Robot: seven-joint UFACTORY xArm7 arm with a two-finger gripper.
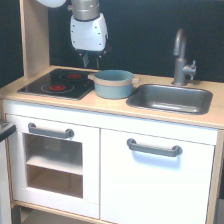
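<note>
A blue-grey pot [115,87] with tan handles sits upright on the wooden counter, between the black stove top and the sink. Its near side sits a little back from the counter's front edge. Above and just left of the pot hangs my gripper [92,62], pointing down from the white arm. Its dark fingers look spread apart, with nothing visible between them. They appear clear of the pot's left handle, though the gap is small at this size.
The black stove top [60,84] with red burner rings lies to the left, bare. At the right is an empty metal sink [172,98] with a tall grey faucet [180,58] behind it. Below are a windowed door [88,165] and a white door [150,185].
</note>
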